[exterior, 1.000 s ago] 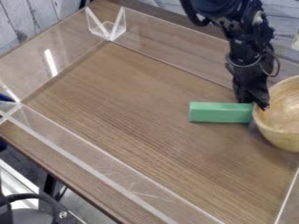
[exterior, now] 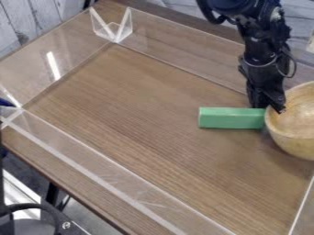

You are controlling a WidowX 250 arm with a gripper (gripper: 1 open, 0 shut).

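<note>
A black gripper (exterior: 263,96) reaches down from the top right, its tip low beside the rim of a wooden bowl (exterior: 295,133) at the right edge. A green block (exterior: 229,117) lies on the wooden table, its right end against or just under the bowl's edge at the gripper's tip. The fingertips are dark and partly hidden by the bowl, so what is between them cannot be seen; the gripper looks shut.
The wooden table (exterior: 123,110) is clear to the left and front of the block. A clear V-shaped piece (exterior: 113,27) stands at the back left. Clear strips border the table, and dark equipment sits at the bottom left.
The gripper and arm have shifted very slightly over the last second, staying by the bowl's rim. The block and bowl look unchanged.
</note>
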